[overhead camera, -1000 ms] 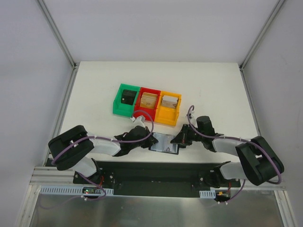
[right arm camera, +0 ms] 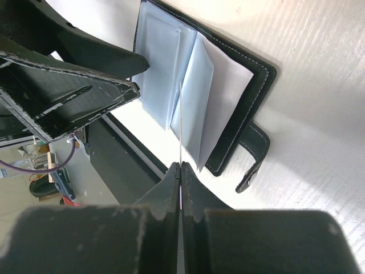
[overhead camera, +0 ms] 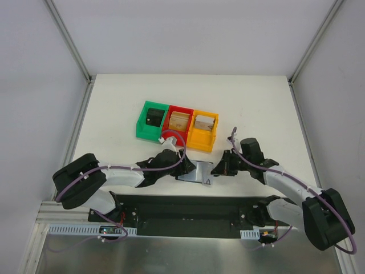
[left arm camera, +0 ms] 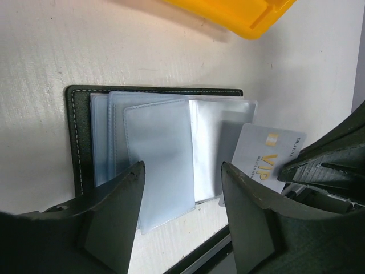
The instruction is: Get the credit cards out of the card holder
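Observation:
The card holder lies spread on the table, black backed with clear bluish sleeves. A silver card marked VIP stands tilted over its right side, pinched in my right gripper. In the right wrist view the card shows edge-on as a thin line across the sleeves. Whether its lower edge still touches a sleeve, I cannot tell. Above the holder's left part, my left gripper has its fingers apart with nothing gripped; the loose sleeve shows below between them.
Green, red and yellow bins with boxes inside stand behind the holder. A black strap sticks out from the holder's edge. The table's front edge is close; both table sides are clear.
My right gripper has drawn to the right, and the pale card now shows at its tip. My left gripper has opened and shifted slightly right over the holder, which has moved a little left.

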